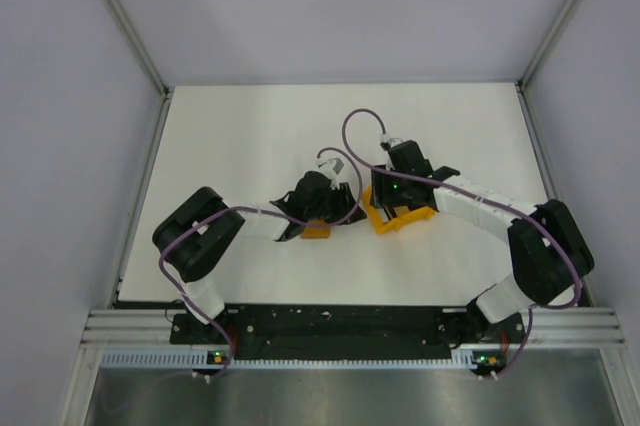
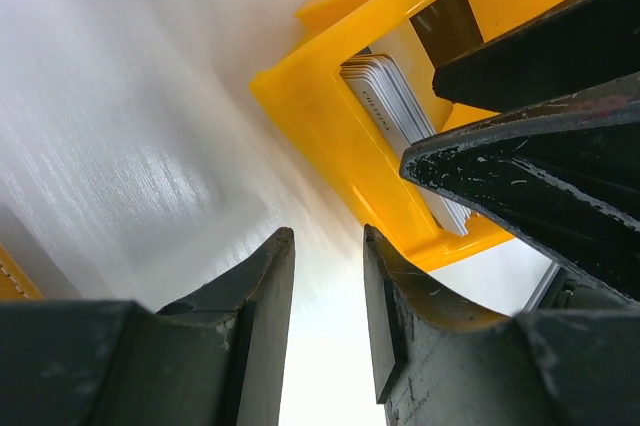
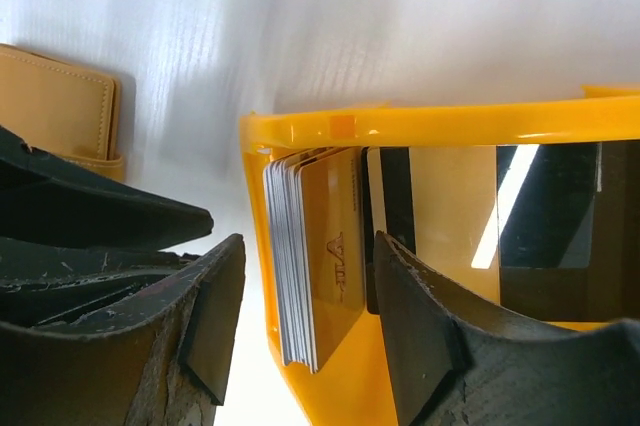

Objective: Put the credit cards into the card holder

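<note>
A stack of cards with white edges [image 3: 290, 256] stands at one end of the yellow box [image 3: 440, 126]. The front card has a tan face. My right gripper is open over that stack, a finger to either side and slightly apart from it. In the left wrist view the same cards [image 2: 395, 101] show beside the right gripper's dark fingers [image 2: 520, 161]. My left gripper is part open beside the box, with only bare table between its fingertips. A tan stitched leather holder [image 3: 55, 101] lies left of the box, partly under the left arm [image 1: 265, 216].
Farther along the yellow box stand black and tan cards [image 3: 455, 216], separate from the stack. Both grippers are close together at the box's left end. The white table [image 1: 250, 131] is clear behind the arms.
</note>
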